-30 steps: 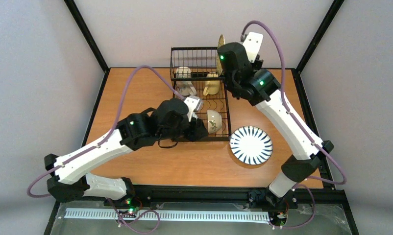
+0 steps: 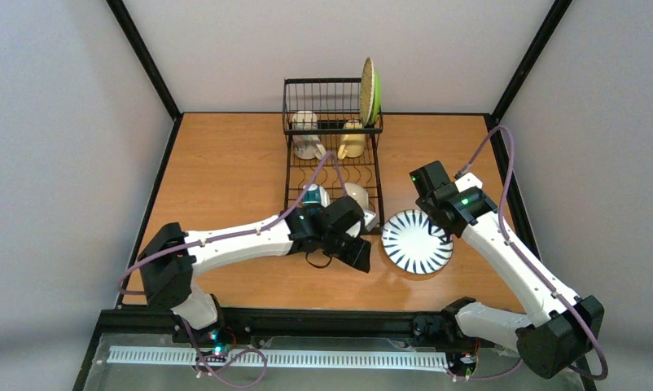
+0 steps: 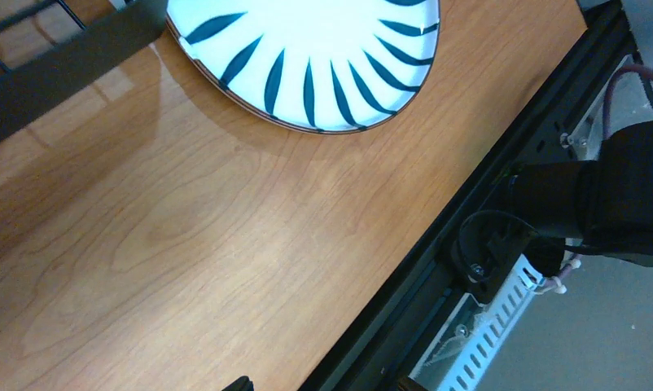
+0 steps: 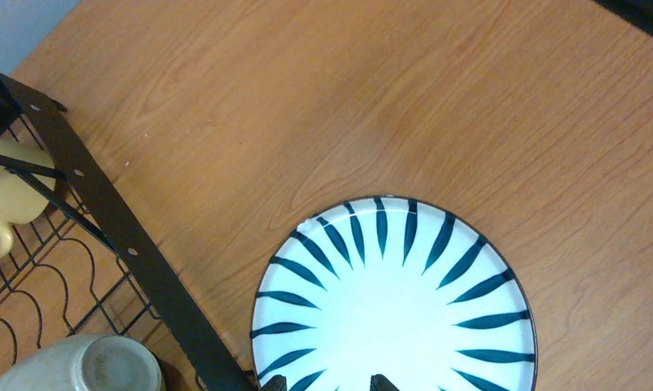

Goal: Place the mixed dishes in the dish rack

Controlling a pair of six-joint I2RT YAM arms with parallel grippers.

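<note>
A white plate with dark blue rays (image 2: pixel 409 252) lies flat on the table, just right of the rack's front corner. My right gripper is over it, fingertips parted with no dish between them; the plate (image 4: pixel 388 309) fills the lower part of the right wrist view. Left of the plate, my left gripper stands wide open above bare wood, holding nothing. The black wire dish rack (image 2: pixel 378 179) holds a white mug (image 2: pixel 305 120), a yellow mug (image 2: pixel 353 142), a teal-and-white cup (image 2: pixel 313 196), a pale cup (image 2: pixel 357 194) and upright plates (image 2: pixel 369 96).
The left forearm crosses the table in front of the rack. Bare tabletop (image 2: pixel 225 163) lies left of the rack and also behind the plate on the right. The rack's dark side rail (image 4: pixel 136 252) runs close beside the plate.
My right arm has come from beside the rack's upper plates down to the table plate. The left arm has swung right along the rack's front. The table plate has not moved.
</note>
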